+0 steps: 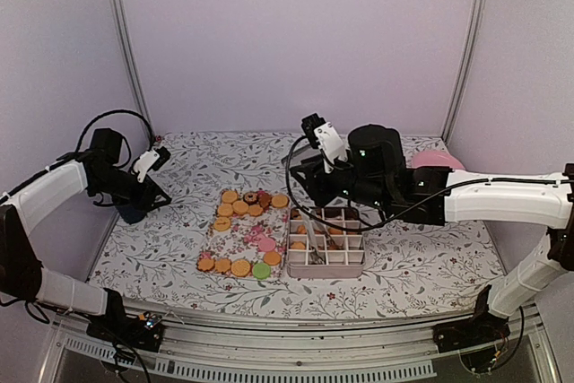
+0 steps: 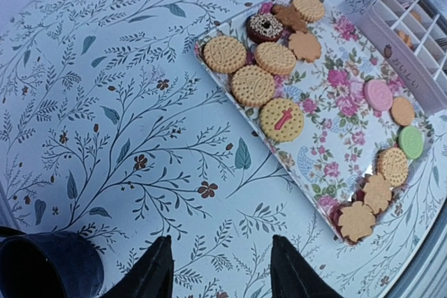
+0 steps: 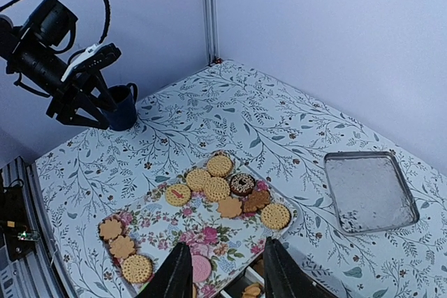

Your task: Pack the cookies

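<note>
A flowered tray point(image 1: 240, 241) bears several cookies along its edges, among them a pink one point(image 2: 378, 95), a green one point(image 2: 411, 142) and a sprinkled chocolate ring point(image 2: 265, 27). Right beside it stands the pale compartment box point(image 1: 326, 271) with cookies in some cells; my right arm hides part of it from above. My right gripper is raised over the tray and box side, its fingers apart and nothing between them. At the far left, away from the tray, my left gripper hangs over bare cloth, fingers apart and empty.
A dark blue mug point(image 2: 52, 264) stands by the left wall, close to my left gripper. A grey metal tray point(image 3: 370, 191) lies at the back, and a pink plate point(image 1: 437, 160) at the back right. The cloth left of the cookies is free.
</note>
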